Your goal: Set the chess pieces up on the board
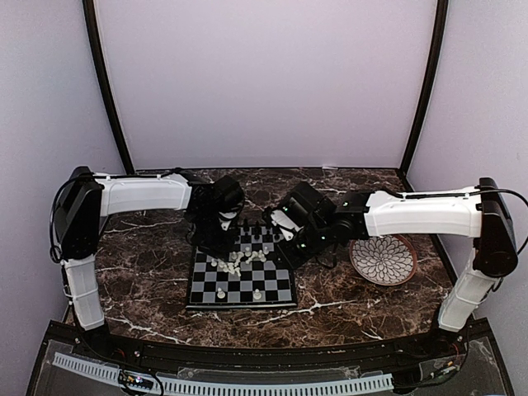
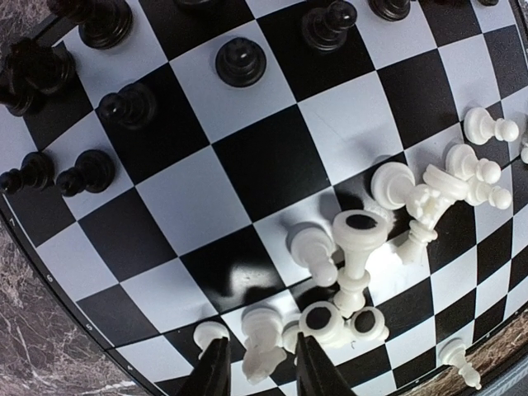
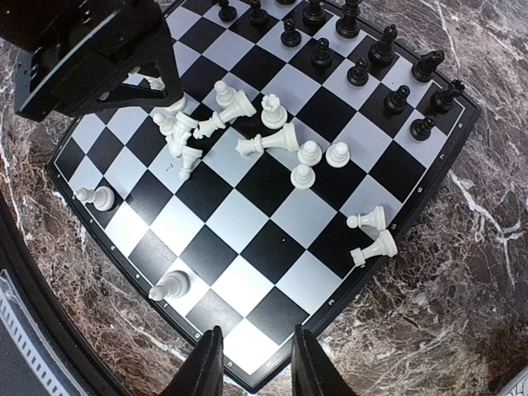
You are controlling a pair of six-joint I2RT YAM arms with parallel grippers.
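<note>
On the chessboard (image 1: 241,303) white pieces lie mixed in the middle, some upright, others toppled. Over the board's left side, my left gripper is partly open; a white knight (image 2: 262,342) shows between its fingers in the left wrist view, not gripped as far as I see. Close by lie a toppled white king (image 2: 422,210) and a tall white piece (image 2: 356,247). My right gripper stands open and empty above the board's right side. Two white pieces (image 3: 171,285) stand apart on the near rows. Black pieces (image 3: 381,47) stand along the far rows.
A patterned bowl (image 1: 384,259) sits on the marble table to the right of the board. Two white pieces, a pawn (image 3: 371,218) and another (image 3: 376,247), lie tipped at the board's right edge. Both arms hang close together over the board.
</note>
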